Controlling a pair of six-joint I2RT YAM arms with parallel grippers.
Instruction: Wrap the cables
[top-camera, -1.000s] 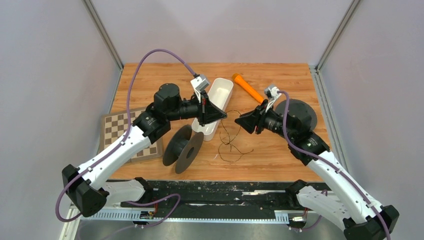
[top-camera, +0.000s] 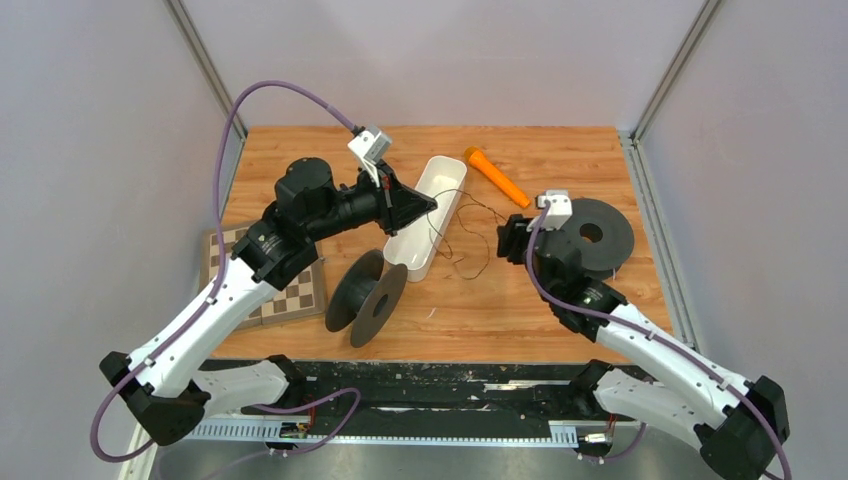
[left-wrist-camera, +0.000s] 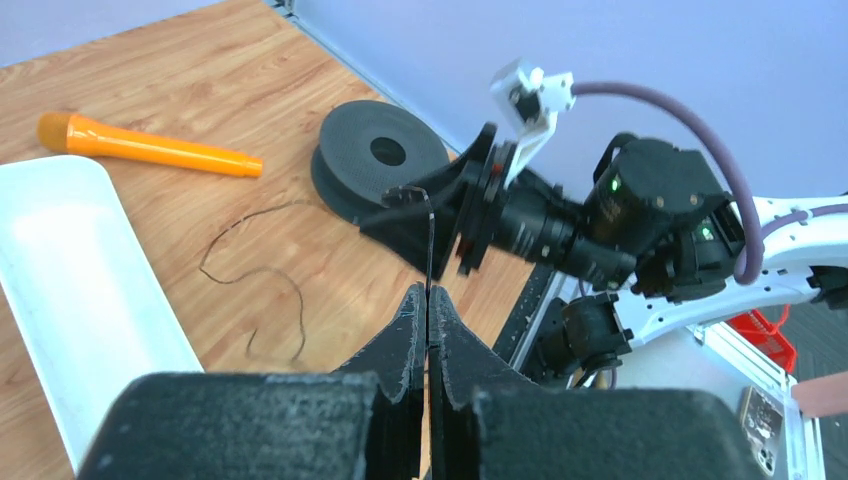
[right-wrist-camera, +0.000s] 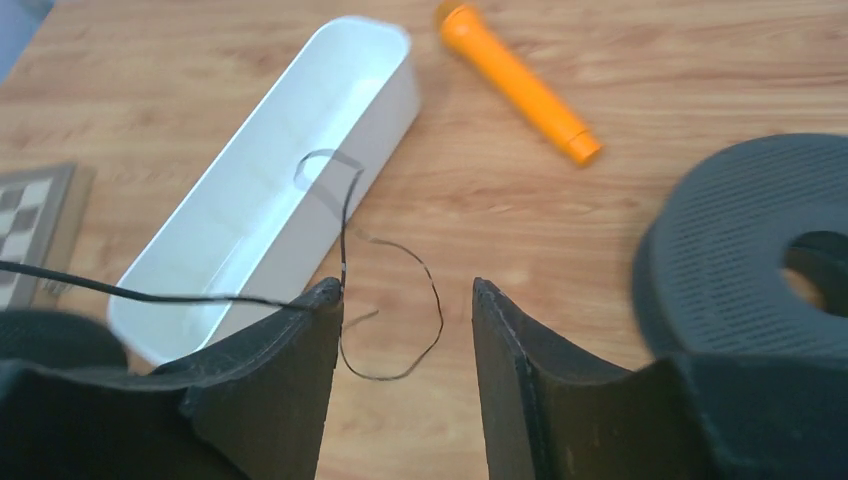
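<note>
A thin dark cable (top-camera: 468, 277) lies in loose loops over the table's middle and the white tray. In the left wrist view my left gripper is shut on the cable (left-wrist-camera: 431, 240), which rises from its fingertips towards the other arm. My right gripper stands open, its fingers apart above the table. One strand of the cable (right-wrist-camera: 200, 299) runs in from the left to the tip of its left finger and bends there; nothing fills the gap. From above, my left gripper (top-camera: 433, 206) hangs over the white tray (top-camera: 405, 258), my right gripper (top-camera: 507, 241) to its right.
An open black spool (top-camera: 382, 305) stands at the front left, beside a chessboard (top-camera: 307, 296). Another dark spool (top-camera: 620, 235) lies flat at the right, partly behind the right arm. An orange microphone-like stick (top-camera: 500, 183) lies at the back. The front middle is clear.
My right gripper has swung right, turning downwards. The left gripper has shifted slightly left and back. The cable loops have changed shape and moved back.
</note>
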